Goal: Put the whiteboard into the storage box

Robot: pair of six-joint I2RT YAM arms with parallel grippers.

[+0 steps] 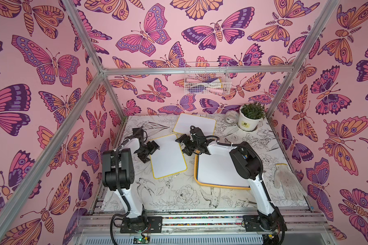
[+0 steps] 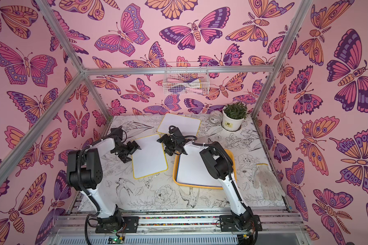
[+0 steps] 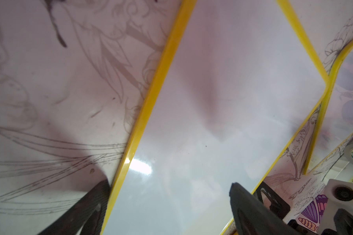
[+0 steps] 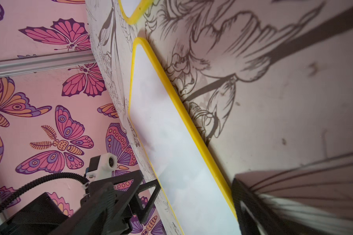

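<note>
A white whiteboard (image 1: 167,157) with a yellow rim lies flat between my two grippers. At its left edge my left gripper (image 1: 153,151) stands open; in the left wrist view its fingers (image 3: 88,213) straddle the board's surface from above. My right gripper (image 1: 184,145) is open at the opposite edge, one fingertip (image 4: 243,203) beside the yellow rim (image 4: 192,129). Neither gripper holds anything. The yellow storage box (image 2: 175,173), with a white board lying inside, sits to the right, partly hidden under the right arm.
A second yellow-rimmed whiteboard (image 1: 196,122) lies at the back, close to the first one's corner. Behind right stand a potted plant (image 1: 250,116) and a clear round container (image 1: 231,117). A glove (image 1: 287,181) lies at the right. Front-left table is bare.
</note>
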